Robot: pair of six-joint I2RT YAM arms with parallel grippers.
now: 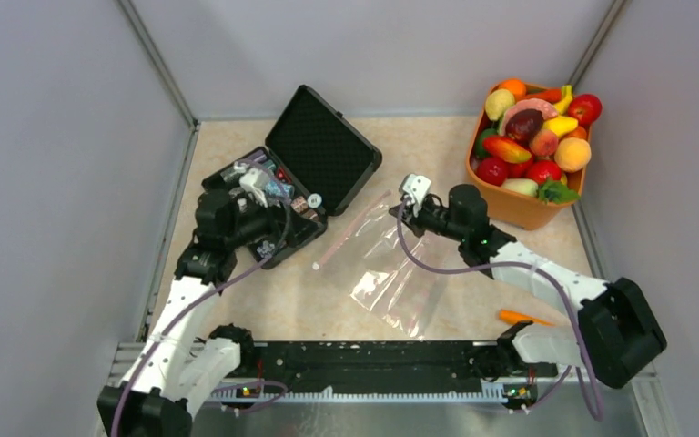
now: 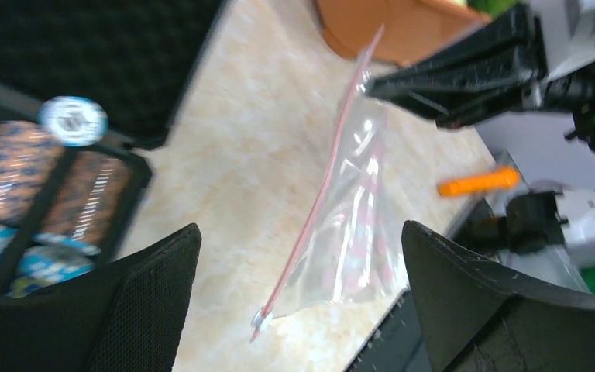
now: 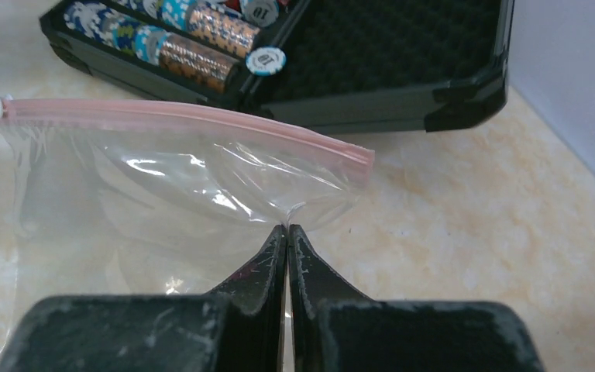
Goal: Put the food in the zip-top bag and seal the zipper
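The clear zip top bag (image 1: pixel 387 287) with a pink zipper strip hangs partly raised from my right gripper (image 1: pixel 395 211), which is shut on the plastic just below the zipper (image 3: pixel 186 116), near one end of it. In the left wrist view the bag (image 2: pixel 345 232) slopes down from the right gripper toward the table. My left gripper (image 1: pixel 278 218) is over the open black case, its fingers wide apart with nothing between them. The food (image 1: pixel 546 146), many fruits and vegetables, fills an orange bin at the back right.
The open black case (image 1: pixel 323 146) with rolls of chips and other items takes up the back left. An orange object (image 1: pixel 519 318) lies at the front right, partly behind the right arm. The tabletop (image 1: pixel 419 141) is clear at the back middle.
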